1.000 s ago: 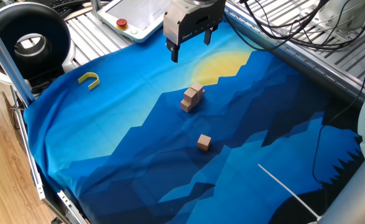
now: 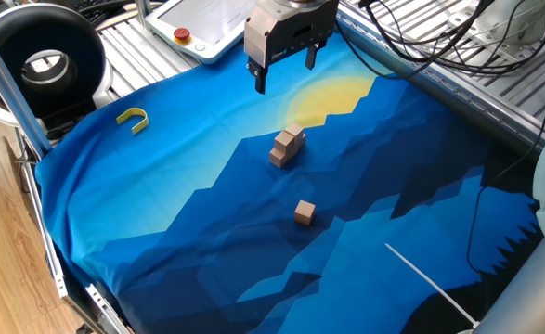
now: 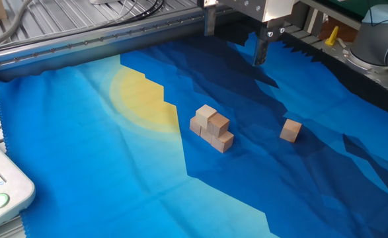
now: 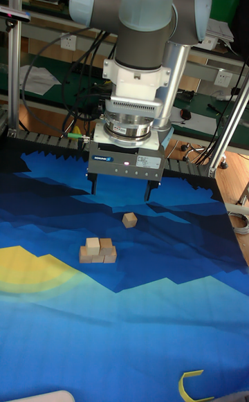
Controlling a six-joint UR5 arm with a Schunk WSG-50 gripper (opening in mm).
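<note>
Several wooden cubes form a small two-layer stack (image 2: 287, 147) on the blue cloth, with two cubes side by side on top of a bottom row, as the stack (image 4: 97, 250) shows from the front. A single loose cube (image 2: 304, 212) lies apart from it on the cloth; in the second exterior view this cube (image 3: 291, 130) is to the right of the stack (image 3: 211, 128). My gripper (image 2: 286, 76) hangs above the cloth, clear of all the cubes. Its two dark fingers (image 4: 92, 183) are wide apart with nothing between them.
A yellow bent strip (image 2: 134, 120) lies near the cloth's edge. The tablet with a red button (image 2: 182, 35) rests beside the cloth. A thin white rod (image 2: 430, 283) extends over the lower right. Much of the cloth around the cubes is free.
</note>
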